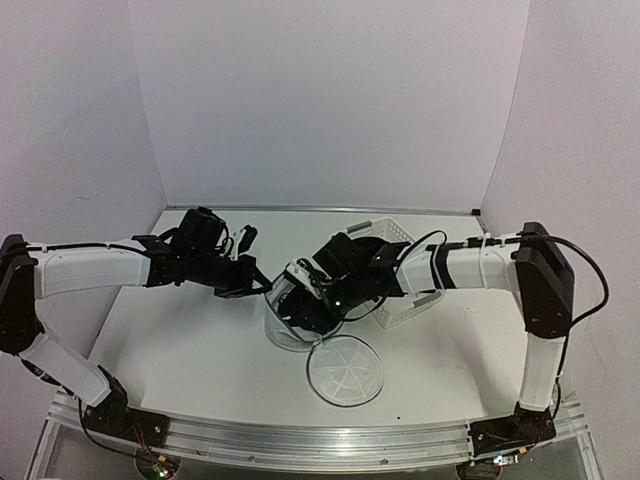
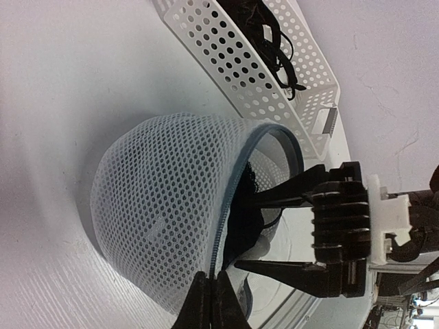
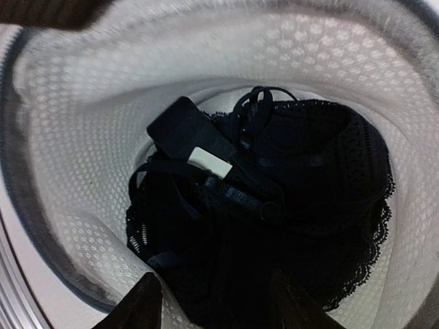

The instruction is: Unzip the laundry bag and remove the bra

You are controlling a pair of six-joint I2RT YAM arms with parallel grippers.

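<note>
The white mesh laundry bag [image 2: 158, 199] stands on the table with its mouth unzipped and its round lid [image 1: 345, 370] folded down toward the front. My left gripper is shut on the bag's zippered rim [image 2: 225, 212], at the left of the mouth. A black lace-edged bra [image 3: 322, 171] lies inside, with straps and a white tag showing in the right wrist view. My right gripper reaches into the mouth, its fingers [image 2: 285, 190] apart. In the right wrist view the right fingertip is just over the bra's near part, the left one over the bag's mesh wall; whether they touch I cannot tell.
Behind the bag, to the right, stands a white perforated basket [image 2: 219, 58] holding black garments [image 2: 257, 31]. The right arm passes in front of part of it in the top view. Bare table [image 1: 180, 340] lies to the left.
</note>
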